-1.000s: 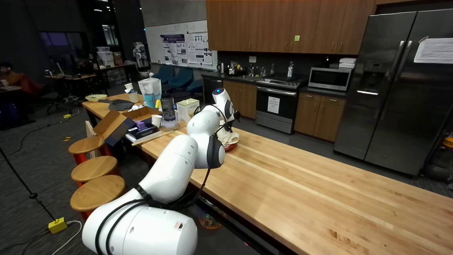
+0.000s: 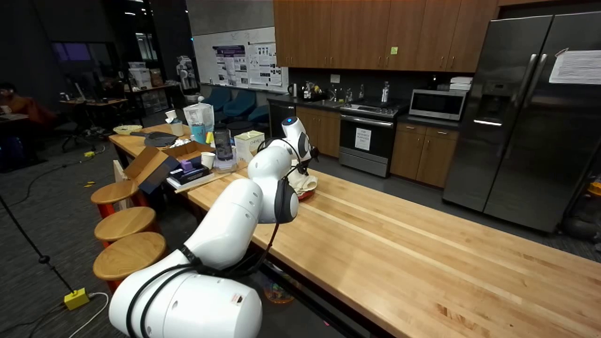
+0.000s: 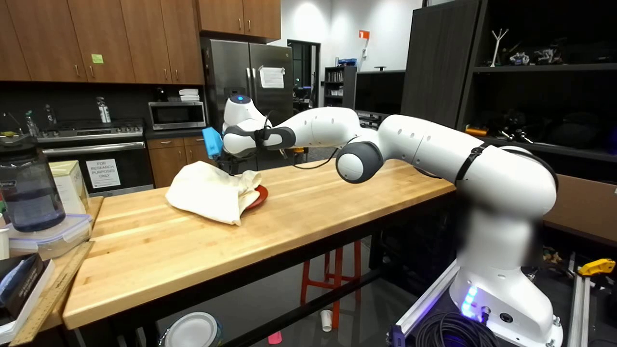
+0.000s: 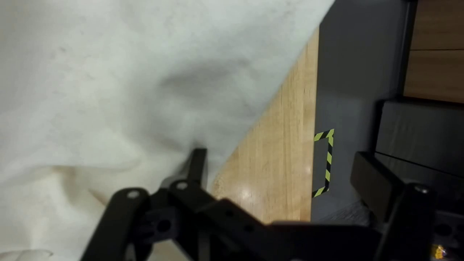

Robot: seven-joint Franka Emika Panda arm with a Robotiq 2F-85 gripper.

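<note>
A cream cloth (image 3: 202, 191) lies bunched in a mound on the wooden table, its right part over a red plate (image 3: 258, 197) whose edge shows in exterior view 2. In exterior view 1 the same cloth (image 2: 303, 183) is partly hidden behind my arm. The wrist view has my gripper open, its fingers wide apart. The left finger (image 4: 198, 167) is at the cloth (image 4: 108, 87), and I cannot tell whether it touches. The right finger (image 4: 376, 185) stands clear of it, past the table edge in this view. No object shows held between them.
The long wooden table (image 2: 405, 242) is bare on the side toward the fridge (image 2: 507, 124). At its other end stand a large water bottle (image 3: 30, 185), a carton (image 3: 69, 186), a lidded plastic container (image 3: 63, 234) and books. Stools (image 2: 129, 253) line one side.
</note>
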